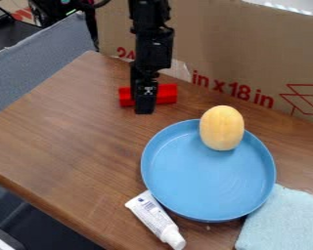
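My black gripper (145, 96) is low over the red bar (164, 95) at the back of the wooden table, its tip in front of the bar's middle and hiding part of it. The gripper is open by what little shows; whether it touches the bar I cannot tell. A blue plate (186, 190) lies at the front right with a yellow oval object (222, 127) on its back rim.
A white tube (154, 218) lies in front of the plate, and a pale cloth (277, 223) at the front right corner. A cardboard box (245, 54) stands along the back. The table's left part (55, 142) is clear.
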